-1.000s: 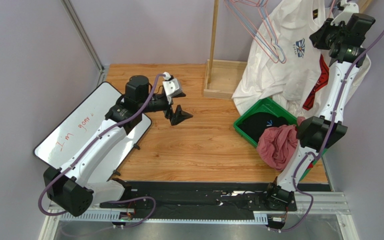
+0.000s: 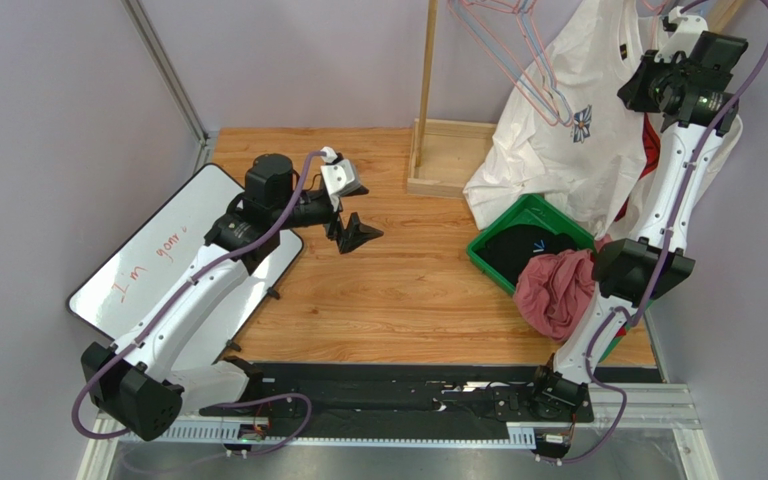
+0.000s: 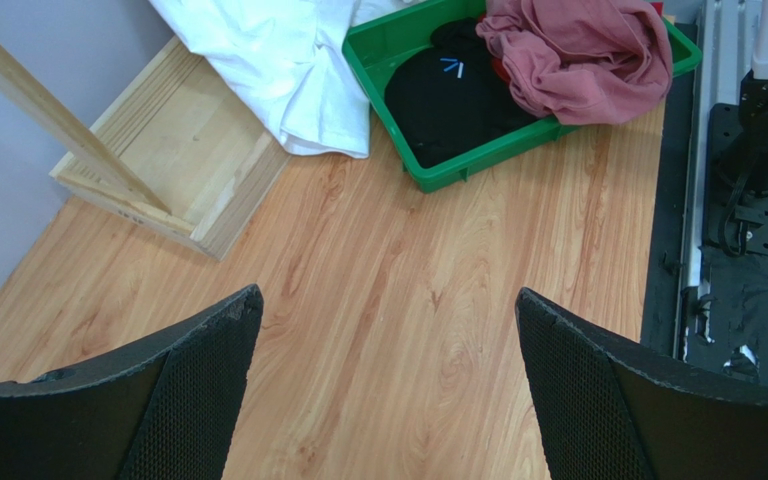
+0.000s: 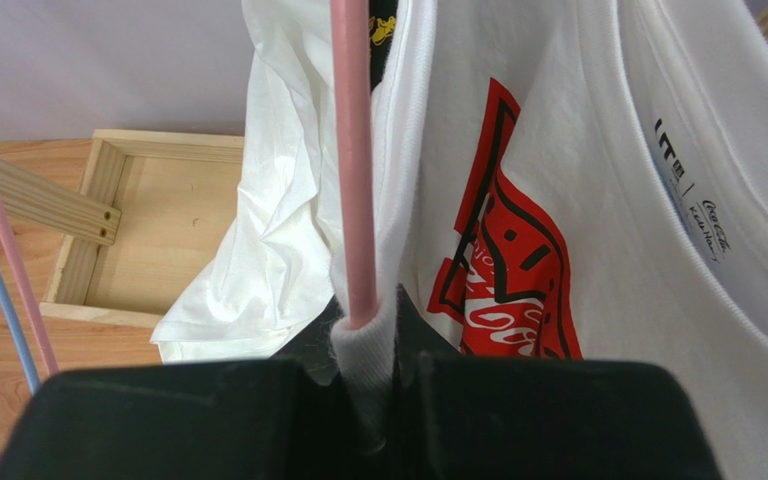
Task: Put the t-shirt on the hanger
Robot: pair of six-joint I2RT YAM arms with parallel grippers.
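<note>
The white t shirt hangs at the back right, its red print showing in the right wrist view. My right gripper is shut on the shirt's white ribbed edge, where a pink hanger rod runs down into the fabric. In the top view it is high at the shirt's upper right. More pink and blue hangers hang left of the shirt. My left gripper stands open over the bare middle of the table, empty, left of the shirt.
A green bin with black and pink clothes sits below the shirt. A wooden box with an upright post stands behind. A whiteboard lies at left. The table middle is clear.
My right gripper has shifted slightly at the shirt's upper part, and the fabric and its red print hang a little differently. The left arm is nearly still.
</note>
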